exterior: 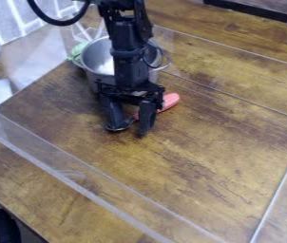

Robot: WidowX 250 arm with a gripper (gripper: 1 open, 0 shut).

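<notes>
My black gripper [129, 117] is low over the wooden table, pointing down in front of a metal pot [98, 56]. A utensil with a dark head and a red handle [166, 102] lies at the gripper, partly hidden behind its fingers. Whether the fingers are shut on it I cannot tell. The pot has a green item [78, 51] at its left side and is partly hidden by my arm.
The wooden table [216, 161] is clear to the right and in front. Transparent walls or edges run along the left and right, and a white crumpled sheet is at the upper left.
</notes>
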